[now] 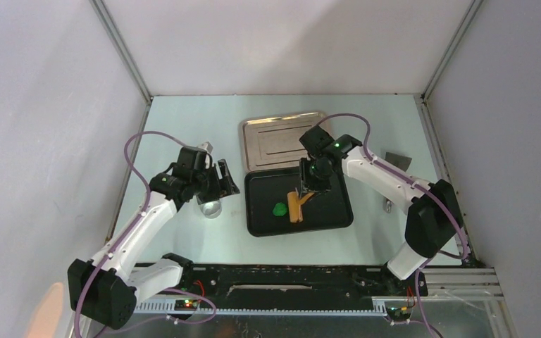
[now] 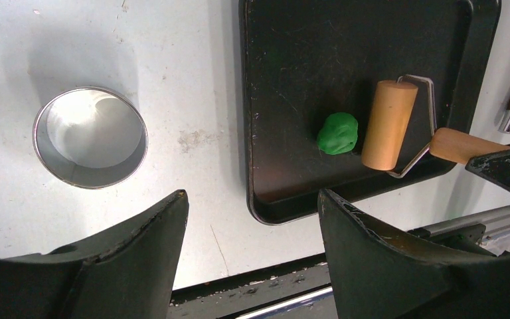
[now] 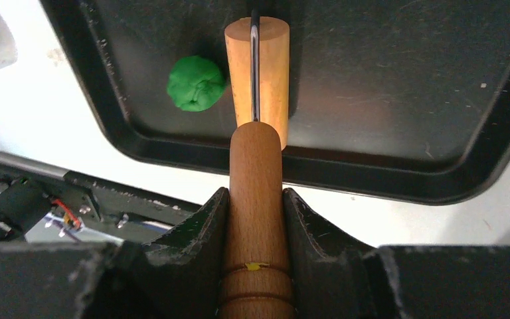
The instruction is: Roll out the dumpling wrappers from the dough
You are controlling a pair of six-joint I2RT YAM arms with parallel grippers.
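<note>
A green lump of dough (image 2: 337,133) lies in the black tray (image 2: 279,186). Just to its right, the wooden roller (image 2: 388,123) is just above the tray, its handle (image 3: 255,219) held in my right gripper, which is shut on it; in the top view that gripper (image 1: 308,189) is over the tray. My left gripper is open and empty, above the bare table between the metal cup (image 2: 89,159) and the tray's left side.
A metal tray (image 1: 271,134) lies behind the black one. A dark flat tool (image 1: 398,162) lies at the right. The table's back left is clear.
</note>
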